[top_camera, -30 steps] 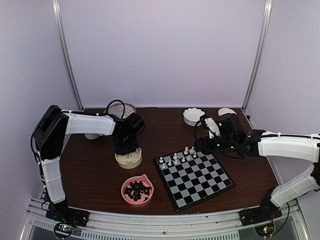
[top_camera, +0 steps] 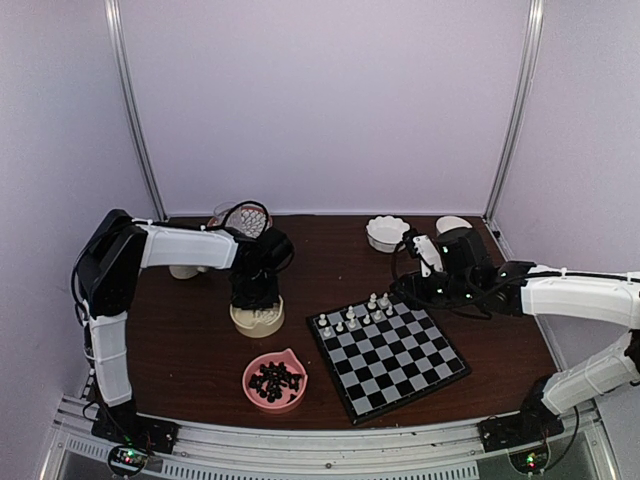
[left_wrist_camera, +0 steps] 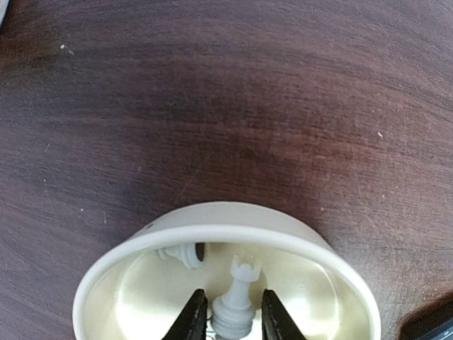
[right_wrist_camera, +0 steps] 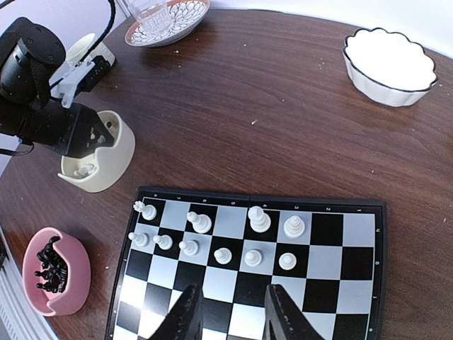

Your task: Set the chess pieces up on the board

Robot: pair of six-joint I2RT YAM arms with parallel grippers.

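Note:
The cream bowl [left_wrist_camera: 225, 234] stands left of the chessboard [top_camera: 395, 355], with my left gripper reaching down into it. A white rook [left_wrist_camera: 232, 312] lies between the left fingers, and narrow gaps show on both sides, so these fingers are open around it. Another white piece [left_wrist_camera: 185, 253] rests by the bowl's far wall. My right gripper hovers over the board, open and empty. Several white pieces stand in two rows along the board's far side, among them a white piece [right_wrist_camera: 259, 219] in the back row and a pawn [right_wrist_camera: 287, 261] in front.
A pink bowl [right_wrist_camera: 80, 280] of black pieces sits left of the board, nearer the front edge. At the back are a white scalloped bowl [right_wrist_camera: 382, 88] and a patterned plate [right_wrist_camera: 190, 15] with a glass. The table between them is bare.
The left arm has shifted slightly to the right over the cream bowl. My right arm and the pieces on the board look unchanged.

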